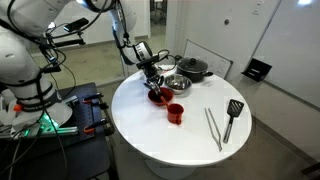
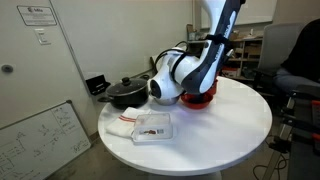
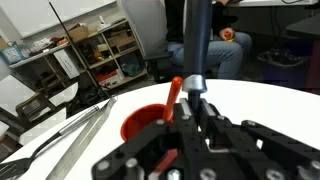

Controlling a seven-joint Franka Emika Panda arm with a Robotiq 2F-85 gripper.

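In the wrist view, my gripper is shut on a dark-handled utensil (image 3: 197, 45) with a silvery neck, which rises upright past the top edge. Its lower part is hidden by the fingers. The gripper (image 1: 154, 87) is low over the far side of a red bowl (image 1: 165, 94) in the first exterior view. A red cup (image 1: 175, 114) stands beside that bowl, toward the camera. Close by the held utensil, a slim red stick (image 3: 172, 95) leans in front of the cup (image 3: 143, 122); where its lower end rests cannot be told.
A metal bowl (image 1: 174, 83) and a dark lidded pot (image 1: 192, 69) stand behind the red bowl. Tongs (image 1: 213, 129) and a black spatula (image 1: 234, 112) lie to the right. A clear container (image 2: 153, 127) sits by a cloth (image 2: 122, 123). The front of the table is bare.
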